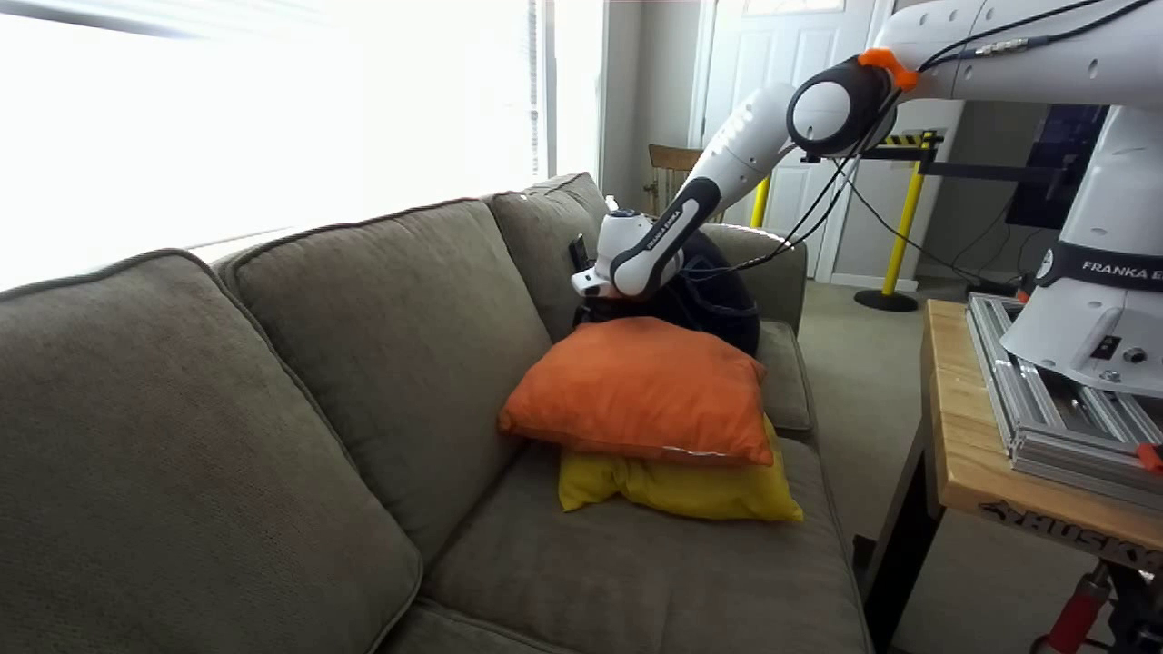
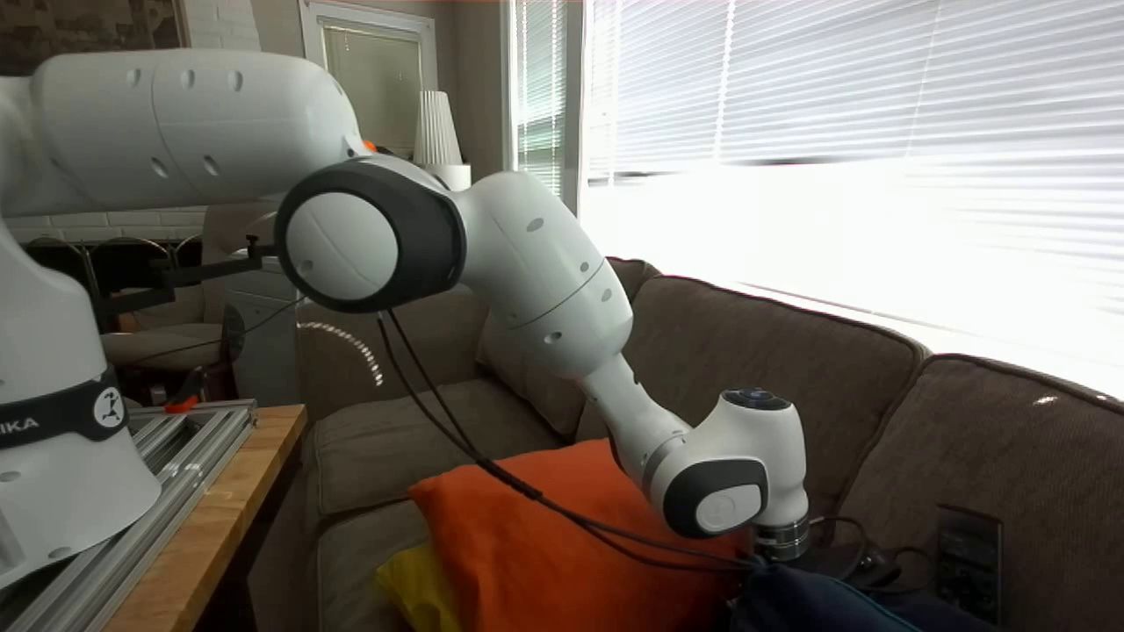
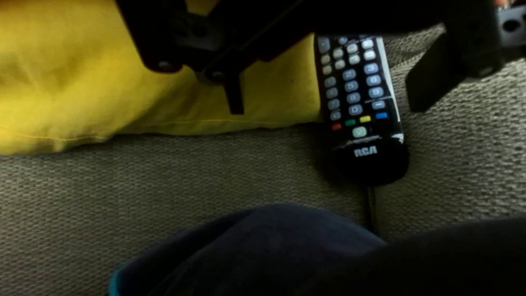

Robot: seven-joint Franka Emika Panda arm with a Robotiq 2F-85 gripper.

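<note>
In the wrist view, a black RCA remote [image 3: 351, 98] with rows of pale buttons lies on the sofa fabric. Its upper end is hidden behind the gripper body. My gripper is open, one finger on each side of the remote in that view, with visible gaps to it. The yellow pillow [image 3: 276, 93] borders the remote on the left. Outside, the yellow pillow [image 1: 698, 487] sits under the orange pillow [image 1: 643, 381]. In both exterior views the fingers are hidden behind the pillows and a dark bundle.
A dark blue fabric item [image 3: 276, 246] lies close to the remote. Another dark, remote-like object [image 2: 967, 563] leans against the sofa back [image 2: 1012, 453]. The front seat cushion [image 1: 643, 578] is bare. A wooden table [image 1: 981, 436] carries the arm's base.
</note>
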